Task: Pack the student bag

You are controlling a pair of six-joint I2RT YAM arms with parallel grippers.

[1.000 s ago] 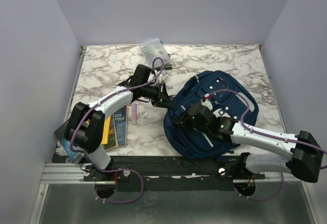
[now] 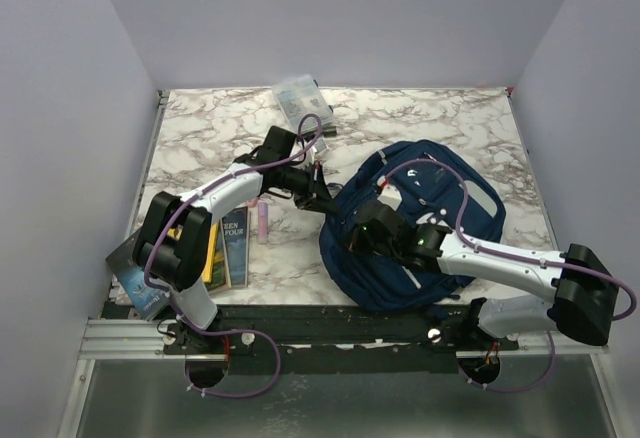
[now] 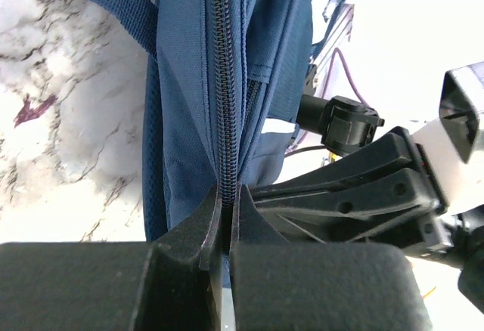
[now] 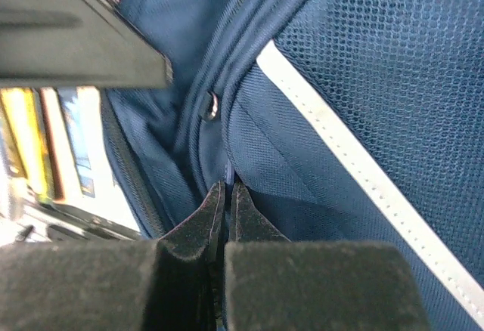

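The navy bag [image 2: 460,193] lies on the right half of the table, its near-left edge bunched between both arms. My left gripper is shut on that edge beside a dark zipper [image 3: 224,81], as the left wrist view shows. In the right wrist view my right gripper is shut on a fold of the bag's cloth, close to a white strip [image 4: 363,172]. The two grippers stand near each other; the tip of one dark left finger [image 4: 144,59] shows at the upper left there. The bag's inside is hidden.
To the left lie several books, among them a dark blue one [image 2: 236,243] and a yellow one [image 2: 211,248]. A pink stick-like item [image 2: 263,222] lies beside them. A clear pouch [image 2: 301,101] rests at the back. Bare marble shows at the back left.
My right gripper has moved slightly down and turned. The left arm has barely moved. Both keep hold of the cloth.
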